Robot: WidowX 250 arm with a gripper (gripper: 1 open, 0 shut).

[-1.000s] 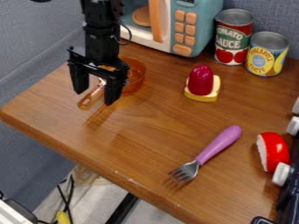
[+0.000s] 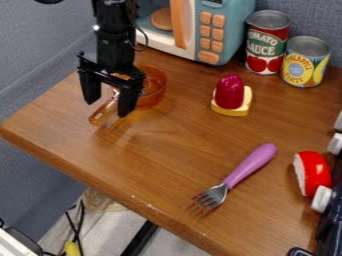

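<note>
The black gripper (image 2: 110, 96) is at the back left of the wooden table, pointing down with its two fingers spread over an orange translucent pan (image 2: 151, 88). The pan's handle (image 2: 100, 114) reaches toward the front left beneath the gripper. Whether the fingers touch the handle is hard to tell.
A toy microwave (image 2: 201, 30), a red can (image 2: 266, 45) and a yellow can (image 2: 305, 66) stand at the back. A red-and-yellow toy (image 2: 231, 98), a purple fork (image 2: 245, 169) and a red-and-white item (image 2: 311, 173) lie to the right. The table's front left is clear.
The gripper and pan handle show at most a very slight shift; the other objects are still.
</note>
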